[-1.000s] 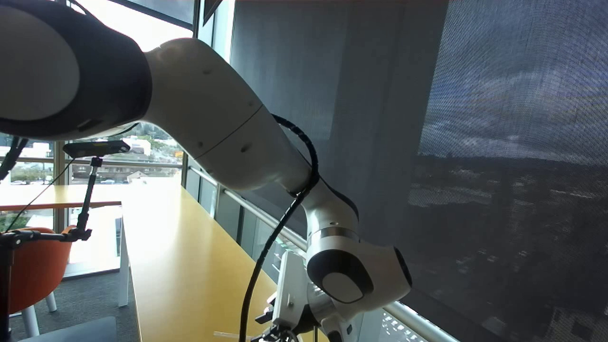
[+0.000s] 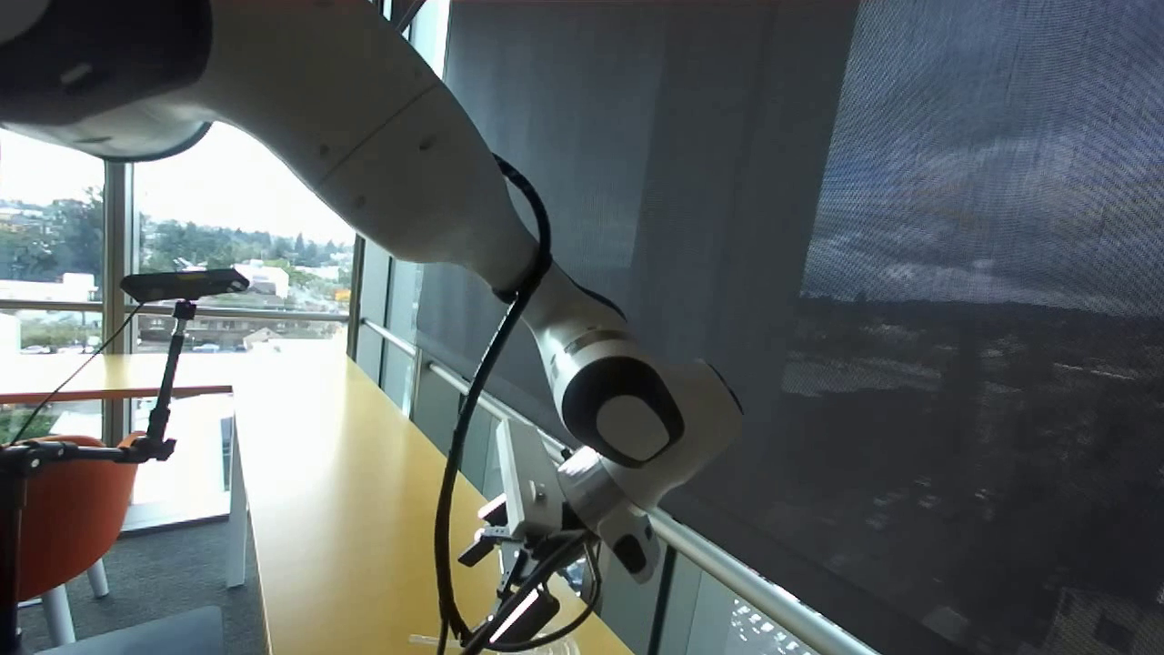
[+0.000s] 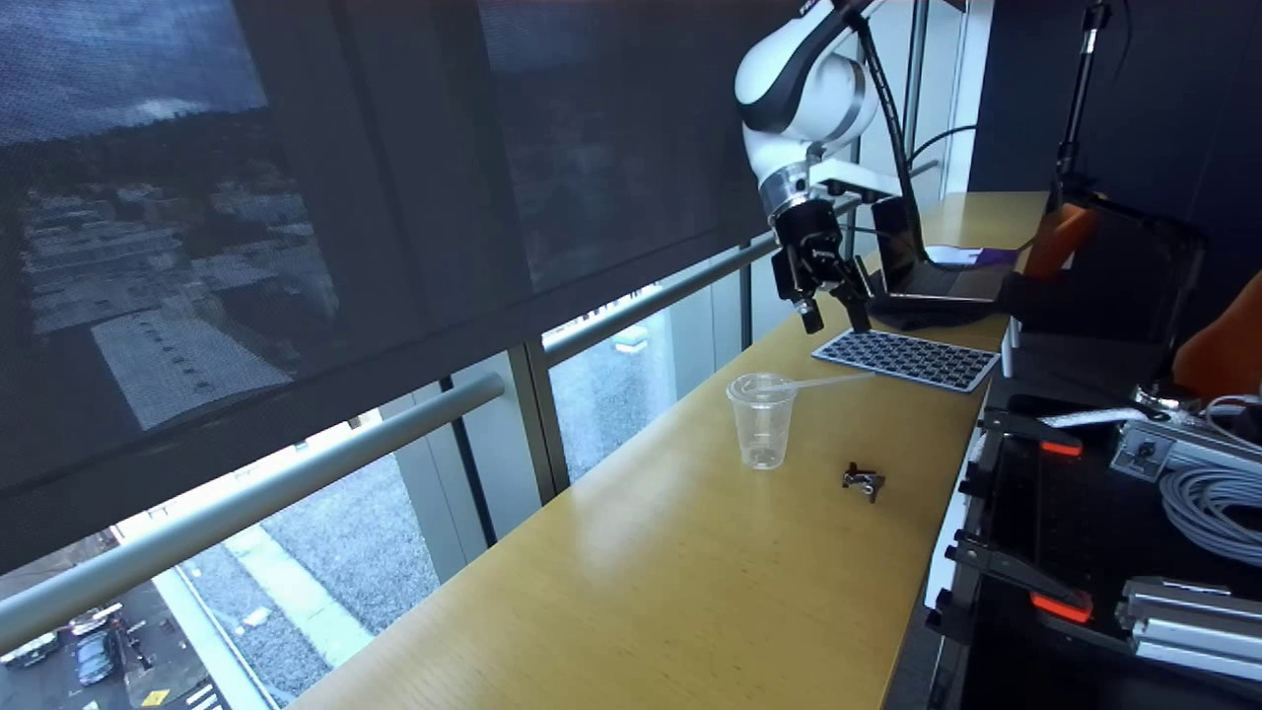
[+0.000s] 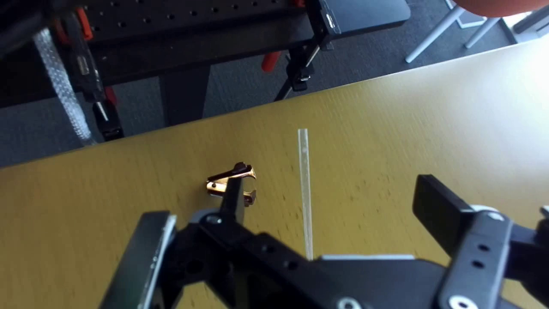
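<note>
My gripper is open, its fingers wide apart with nothing between them. In exterior view 2 the gripper (image 3: 835, 318) hangs over the table, behind the clear plastic cup (image 3: 762, 426). The cup stands upright. A thin clear straw (image 3: 822, 381) reaches from its rim toward the right; how it sits at the cup cannot be told. In the wrist view the straw (image 4: 305, 190) shows between the fingers but below them, and the gripper body hides its lower end. A small metal staple remover (image 4: 218, 186) lies on the table, partly covered by the left finger.
A keyboard-like grid panel (image 3: 911, 359) and a laptop (image 3: 946, 282) occupy the table's far part. The window rail (image 3: 663, 302) runs along one side, and a black cart (image 3: 1065, 521) with clamps and cables along the other. The table front (image 3: 663, 592) is clear.
In exterior view 1 the arm has risen and shifted left, bringing the gripper higher over the table. The surroundings look unchanged.
</note>
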